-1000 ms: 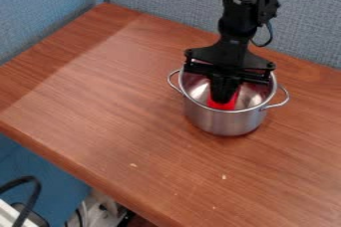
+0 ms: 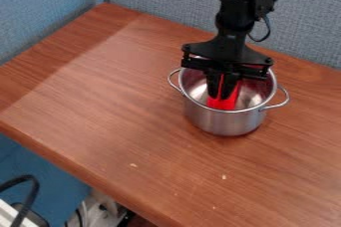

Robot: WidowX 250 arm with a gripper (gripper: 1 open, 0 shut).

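A steel pot with two wire handles stands on the wooden table at the right of centre. A red object is inside it, partly hidden by the black gripper, which reaches down into the pot from above. The fingertips are at or just over the red object; whether they touch or hold it cannot be told, nor how far apart they are.
The wooden table is clear to the left and in front of the pot. Padded blue-grey walls stand behind and at the left. Cables and equipment lie below the table's front-left edge.
The gripper and arm have shifted slightly upward, and a little more of the red object shows beneath the fingers. The pot stays in place.
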